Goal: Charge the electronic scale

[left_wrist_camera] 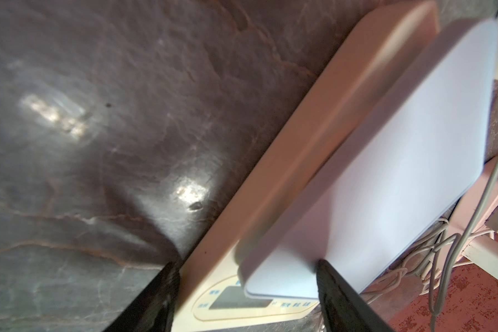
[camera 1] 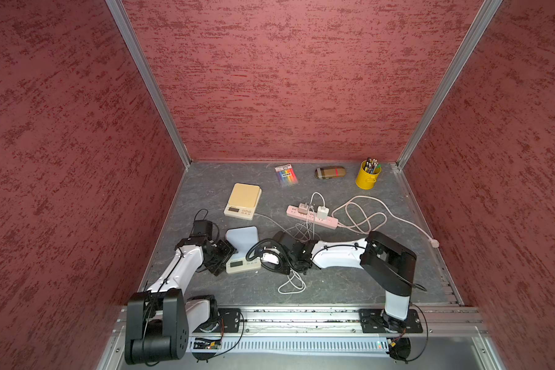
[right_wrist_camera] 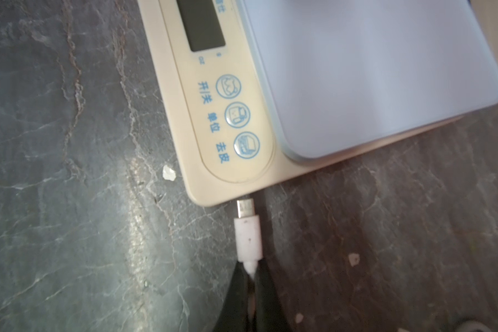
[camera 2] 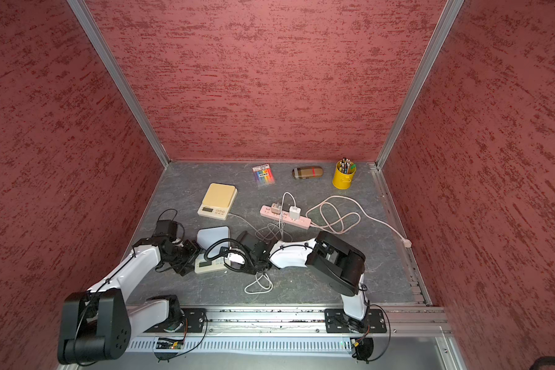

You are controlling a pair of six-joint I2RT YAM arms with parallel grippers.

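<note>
The blue-topped white electronic scale (right_wrist_camera: 365, 72) lies flat at the table's front left, its display (left_wrist_camera: 240, 297) toward the front. In the left wrist view my left gripper is part open, its fingers on either side of the scale's front part. Whether both fingers press on it is unclear. My right gripper is shut on the white charging cable, just behind its plug (right_wrist_camera: 248, 235). The plug's metal tip points at the scale's right side, right by its lower edge and outside the body. No port shows from here.
Behind lies a cream-yellow scale (camera 1: 245, 197) with a cable. A pink power strip (camera 1: 311, 217) holds white chargers, with cables tangled in front of it. Farther back are a marker pack (camera 1: 286, 175), brown case (camera 1: 330, 172) and yellow pen bucket (camera 1: 367, 177).
</note>
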